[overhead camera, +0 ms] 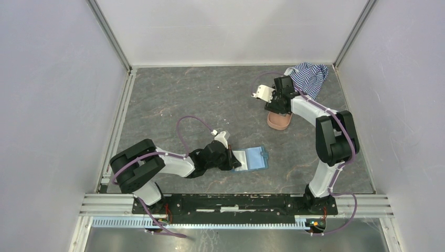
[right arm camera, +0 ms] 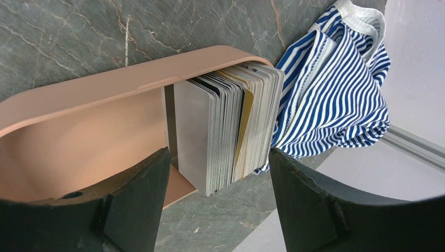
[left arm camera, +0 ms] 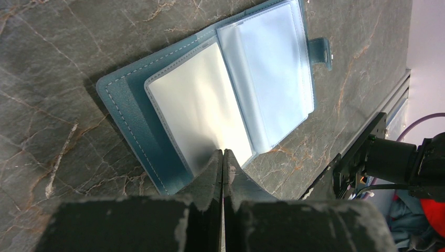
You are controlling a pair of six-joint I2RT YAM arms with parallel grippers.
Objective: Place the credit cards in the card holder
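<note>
The blue card holder [left arm camera: 131, 94] lies opened flat on the table, its clear pockets showing pale sleeves [left arm camera: 199, 105]. My left gripper is shut, its tips over the near edge of the white sleeve; nothing shows between its fingers, and whether they touch the sleeve I cannot tell. At the back right, a stack of cards [right arm camera: 220, 131] stands on edge at one end of a tan oval tray [right arm camera: 94, 84]. My right gripper is open, with its fingers apart on either side of the card stack in the right wrist view. No card is gripped.
Beyond the tray lies a crumpled blue-and-white striped cloth [right arm camera: 330, 89], close to the card stack. The rest of the tray's inside is empty. Bare table spreads across the left and middle in the top view.
</note>
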